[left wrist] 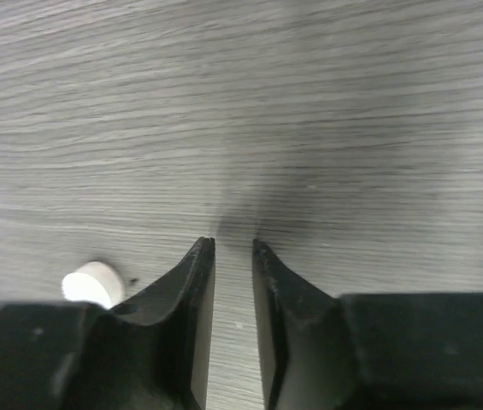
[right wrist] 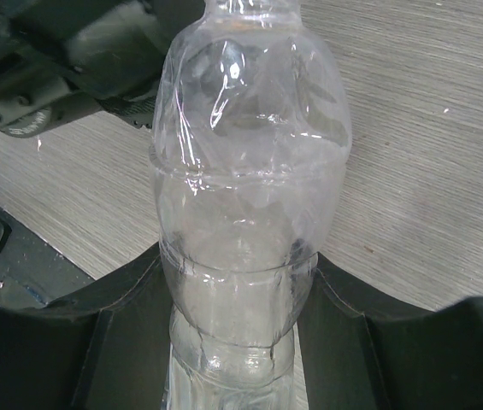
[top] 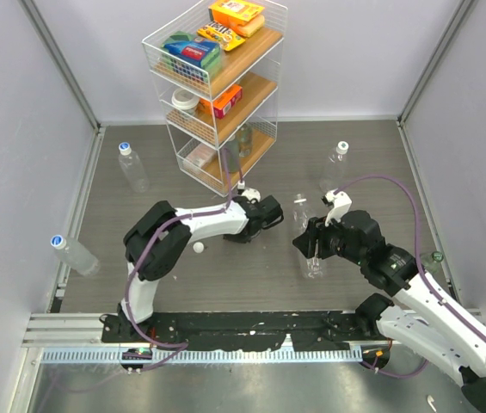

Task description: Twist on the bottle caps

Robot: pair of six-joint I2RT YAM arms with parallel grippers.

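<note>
My right gripper is shut on a clear plastic bottle [right wrist: 250, 145], held tilted well over with its capless mouth toward the back; in the top view this bottle [top: 307, 262] is at centre right. My left gripper is low over the floor with a narrow gap between its fingertips and nothing seen between them. A loose white cap [left wrist: 93, 284] lies to its lower left, also visible in the top view [top: 199, 247]. Capped bottles stand at the back left [top: 134, 172], front left [top: 79, 258] and back right [top: 335, 169].
A wire shelf rack [top: 251, 155] with snack packs and containers stands at the back centre. A green bottle [top: 435, 268] is by the right wall, partly behind the right arm. Bare floor lies left of centre and toward the front edge.
</note>
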